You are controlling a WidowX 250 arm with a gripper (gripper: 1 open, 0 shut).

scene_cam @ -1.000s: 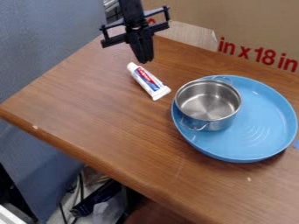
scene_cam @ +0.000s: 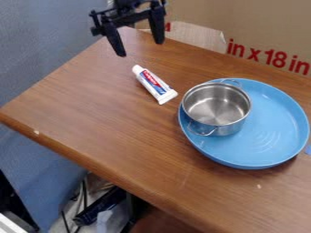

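Observation:
My black gripper [scene_cam: 138,44] hangs at the top of the view, open, its two fingers apart with nothing between them, above and behind the toothpaste tube. The white toothpaste tube [scene_cam: 155,85] with red and blue print lies on the wooden table [scene_cam: 85,118]. To its right a steel pot [scene_cam: 216,110] stands on a light blue plate [scene_cam: 268,126], toward the plate's left side.
A cardboard box [scene_cam: 261,36] stands along the back right. The table's left edge runs diagonally, with the floor and loose items below at bottom left. The left half of the table is clear.
My gripper has turned and opened out, its fingers now spread left and right, and sits a little higher. The tube, pot and plate are unmoved.

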